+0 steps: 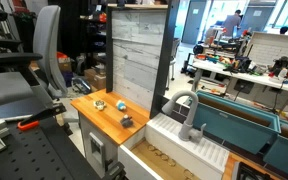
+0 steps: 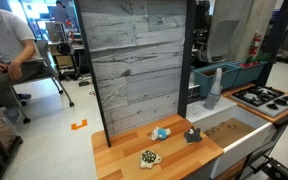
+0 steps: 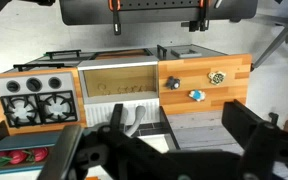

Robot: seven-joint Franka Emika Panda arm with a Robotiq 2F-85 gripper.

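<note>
In the wrist view my gripper points down over a toy kitchen, its dark fingers wide apart and nothing visible between them. Three small objects lie on the wooden counter (image 2: 119, 155): a cream, patterned piece (image 2: 150, 159), a blue and white one (image 2: 161, 133), and a dark, silvery one (image 2: 193, 135). The same dark piece (image 3: 174, 83) is nearest the basin in the wrist view. A white-rimmed basin (image 1: 206, 155) with a tan floor looks empty. Behind it rises a grey faucet (image 1: 188, 116). What the small objects are exactly is hard to tell.
A stove top (image 2: 265, 98) with black burners sits beyond the basin. Behind the counter stands a tall panel of pale boards (image 2: 139, 80). Teal bins (image 1: 234, 122) line the kitchen's back, and a black perforated table (image 1: 49, 150) lies in front.
</note>
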